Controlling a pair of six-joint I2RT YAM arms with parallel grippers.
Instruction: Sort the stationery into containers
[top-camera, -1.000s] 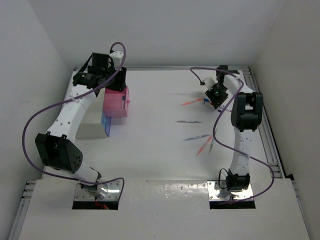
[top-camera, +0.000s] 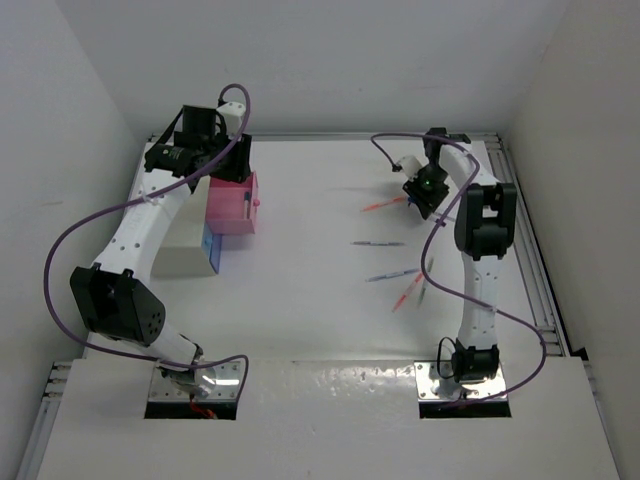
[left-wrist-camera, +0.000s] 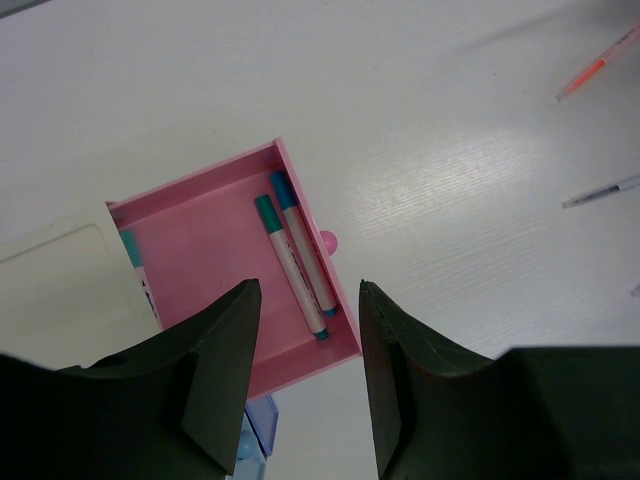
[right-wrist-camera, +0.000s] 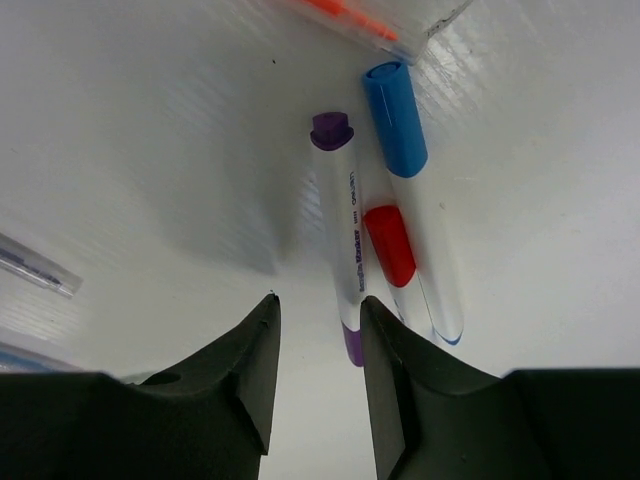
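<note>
My left gripper hangs open over the pink box (top-camera: 232, 220), where markers (left-wrist-camera: 290, 266) lie along the right side and another is partly hidden by a cream lid or box (left-wrist-camera: 65, 290). My right gripper is open just above a purple-capped marker (right-wrist-camera: 340, 220), which lies beside a red-capped marker (right-wrist-camera: 390, 242) and a blue-capped marker (right-wrist-camera: 400, 130), with nothing held. An orange pen (right-wrist-camera: 350, 18) lies near their upper ends.
Several pens and pencils (top-camera: 390, 275) lie spread over the right half of the white table (top-camera: 310, 300). A blue container (left-wrist-camera: 258, 420) sits by the pink box. The table's middle is clear.
My right arm has shifted slightly left in the top view, over the group of markers. The left arm has not visibly moved.
</note>
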